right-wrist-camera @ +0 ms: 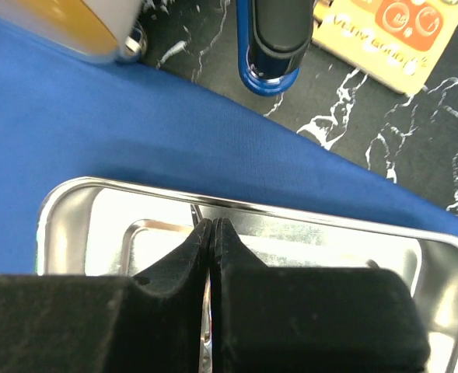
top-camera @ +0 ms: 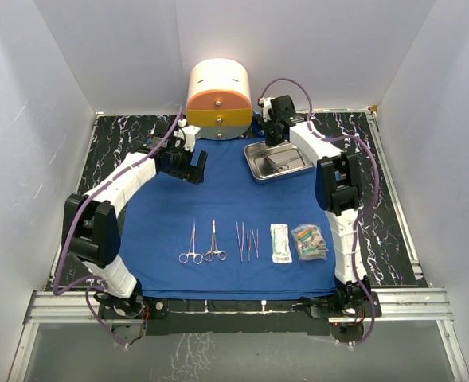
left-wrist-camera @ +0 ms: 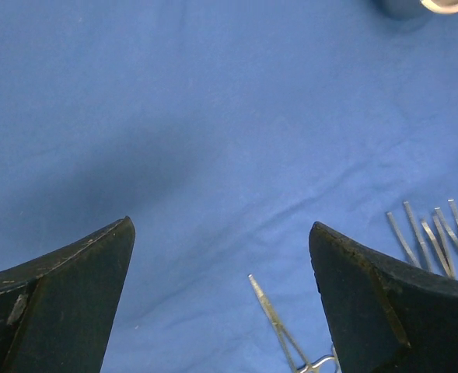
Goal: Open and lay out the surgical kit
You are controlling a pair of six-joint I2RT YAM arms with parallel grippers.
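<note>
The metal tray (top-camera: 257, 165) lies at the back right of the blue cloth, with a scissor-like instrument (top-camera: 283, 167) inside it. Over the tray's back part, my right gripper (top-camera: 275, 141) points down. In the right wrist view this gripper is shut; a thin instrument tip (right-wrist-camera: 196, 212) shows just beyond its fingertips, and I cannot see anything gripped. My left gripper hangs open and empty above bare cloth. Toward the front lie two scissor-like tools (top-camera: 192, 256) (top-camera: 214, 253), several tweezers-like tools (top-camera: 248, 245), a white packet (top-camera: 280, 243) and a clear bag (top-camera: 309, 242).
Behind the tray stands a rounded drawer box (top-camera: 218, 91). The right wrist view shows a blue-and-black object (right-wrist-camera: 279, 39) and a yellow card (right-wrist-camera: 384, 47) beyond the tray. Open cloth (top-camera: 178, 203) fills the middle and left.
</note>
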